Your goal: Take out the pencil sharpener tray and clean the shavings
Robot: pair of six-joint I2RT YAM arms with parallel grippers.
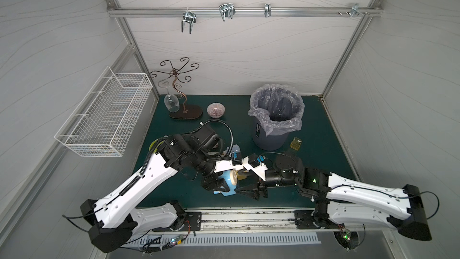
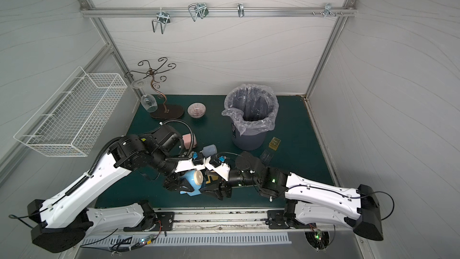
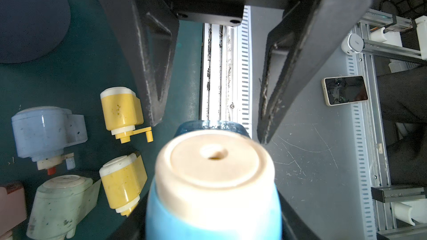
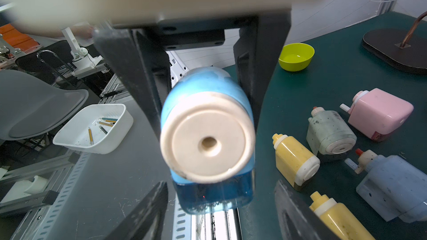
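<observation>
A blue pencil sharpener [image 1: 229, 182] with a cream round face is held in my left gripper [image 1: 218, 184]; its translucent dark blue tray [image 4: 214, 197] shows at the bottom in the right wrist view. My right gripper [image 1: 249, 189] stands open beside it, facing the cream face, with its blurred fingers either side of the tray's lower part in that view. The grey bin [image 1: 268, 139] with a clear liner stands behind the grippers toward the right.
Several other sharpeners lie on the green mat, including pink [image 4: 380, 113], yellow [image 4: 293, 160] and grey-blue [image 4: 391, 186]. A lime bowl [image 4: 295, 57], a metal tree stand [image 1: 186, 111] and a small patterned bowl [image 1: 215, 110] stand farther off. A white wire basket hangs at left.
</observation>
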